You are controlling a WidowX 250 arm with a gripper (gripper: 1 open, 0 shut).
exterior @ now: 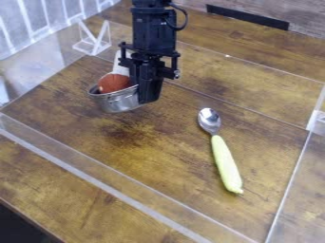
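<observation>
The black gripper (144,85) points down at the upper middle, its tips at the right rim of a steel bowl (117,100) that holds a reddish-orange round item (112,83). The bowl appears raised off the wooden table and tilted; whether the fingers are closed on its rim is hard to see, though they look shut. A spoon (210,121) with a long pale yellow-green handle lies to the right on the table.
A white wire rack (93,40) stands at the back left, with a white object partly hidden behind the bowl. The wooden table (114,180) is clear at the front and back right. Clear panels border the area.
</observation>
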